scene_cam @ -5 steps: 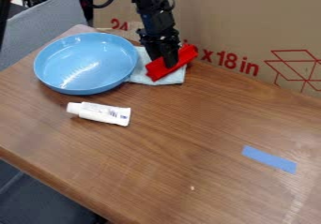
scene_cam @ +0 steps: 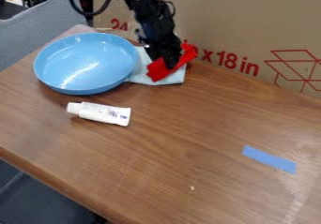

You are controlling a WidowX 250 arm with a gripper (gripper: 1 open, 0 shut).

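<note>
My black gripper [scene_cam: 168, 55] is at the back of the table, shut on a red object [scene_cam: 164, 69] that is tilted, running from lower left up to the right. Beneath the red object is a light folded cloth [scene_cam: 143, 77], beside the blue plate [scene_cam: 85, 63]. The gripper's fingertips are partly hidden against the red object. A white tube [scene_cam: 98, 113] lies in front of the plate.
A cardboard box wall [scene_cam: 251, 26] with red print stands along the back. A strip of blue tape [scene_cam: 268, 159] is stuck on the wooden table [scene_cam: 189, 162] at the right. The front and right of the tabletop are mostly clear.
The arm and gripper have shifted very slightly at the back. The red object, plate, cloth and tube look nearly unchanged.
</note>
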